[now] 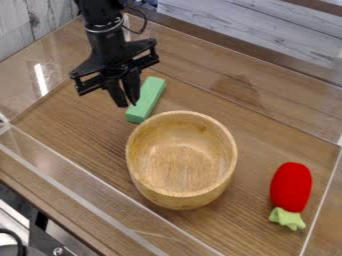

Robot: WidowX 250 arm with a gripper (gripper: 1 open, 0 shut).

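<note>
My black gripper (126, 92) hangs over the upper left of the table, just left of a green block (147, 98) lying on the wood. It looks shut, with nothing visible between its fingers. A tan bowl (181, 160) sits empty at the centre front, below the green block. A red object with a pale green leafy end (291, 188) lies at the right.
The wooden table (254, 80) is clear across the back right and at the left front. A dark cable (16, 250) lies at the lower left corner.
</note>
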